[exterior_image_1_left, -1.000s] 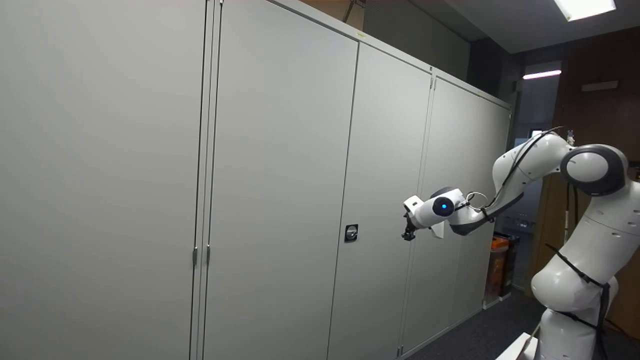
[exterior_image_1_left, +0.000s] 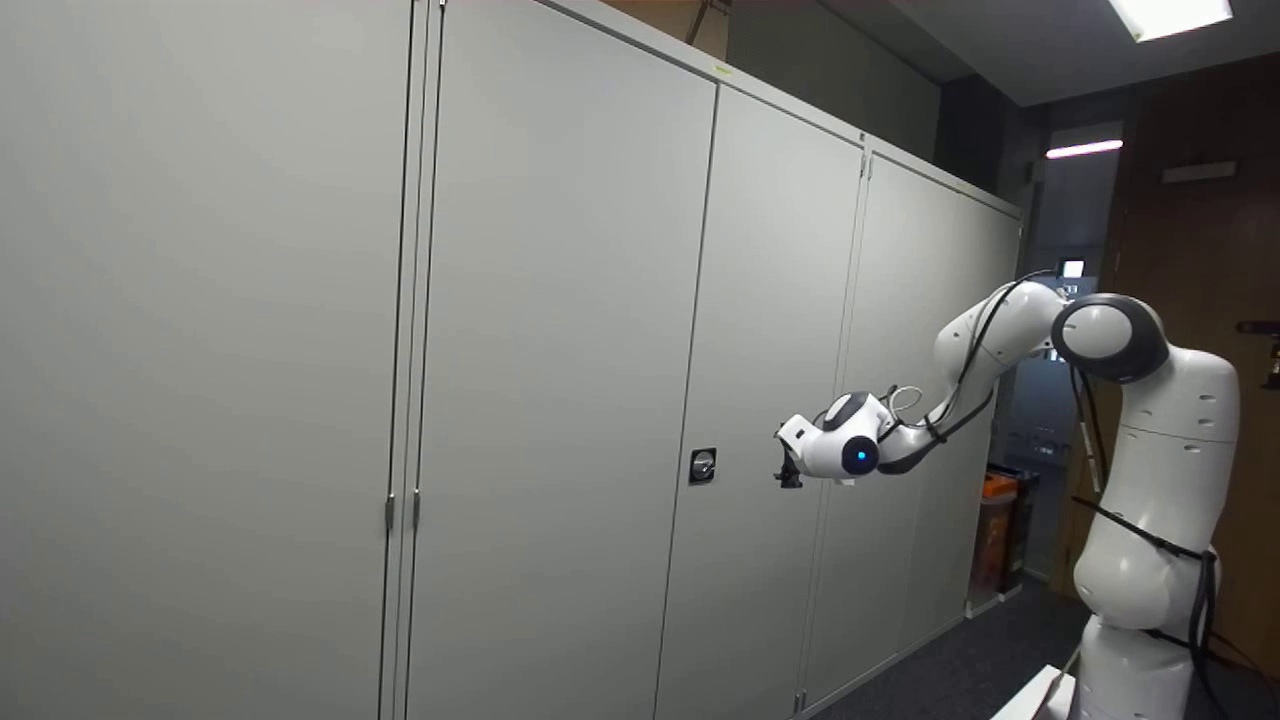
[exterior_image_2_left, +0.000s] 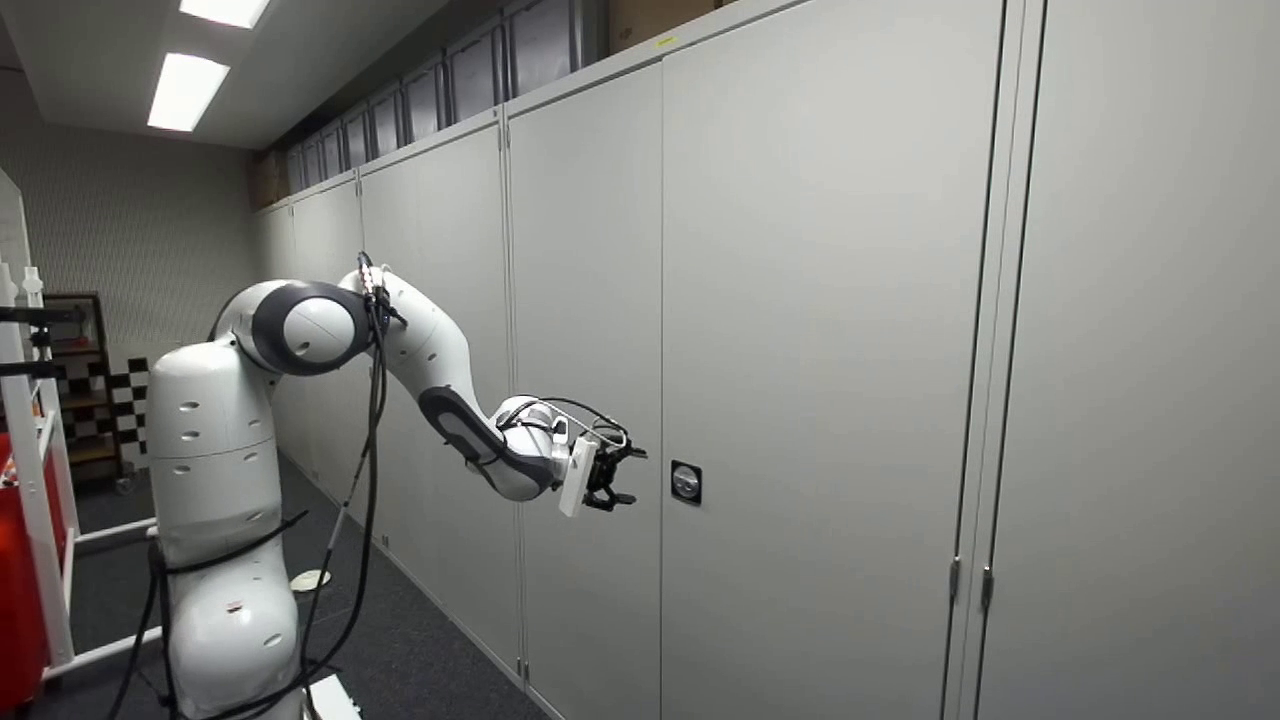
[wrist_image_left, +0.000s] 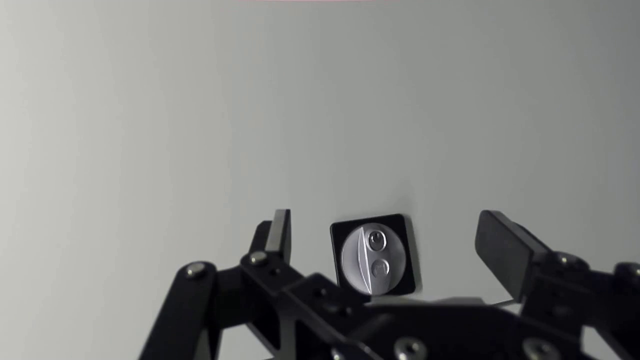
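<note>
A round silver turn handle on a black square plate (wrist_image_left: 379, 257) is set in the grey cabinet door (exterior_image_2_left: 816, 300), beside the seam between two doors. In the wrist view it appears between my wide-spread fingers (wrist_image_left: 507, 255), closer to the left one. My gripper (exterior_image_2_left: 629, 476) is open and empty, with a gap between its tips and the handle (exterior_image_2_left: 686, 482) in exterior view 2. In exterior view 1 the gripper (exterior_image_1_left: 788, 478) hangs to the right of the handle (exterior_image_1_left: 703, 466). The doors stand closed.
Slim hinges mark another door seam further left in exterior view 1. A white frame (exterior_image_2_left: 48, 504) stands behind the arm, and an orange-topped bin (exterior_image_1_left: 993, 516) is at the cabinet row's far end. Clear space lies in front of the doors.
The arm has reached forward. My gripper has moved left and slightly lower in exterior view 1, closer to the handle, and its wrist has levelled. The doors have not moved.
</note>
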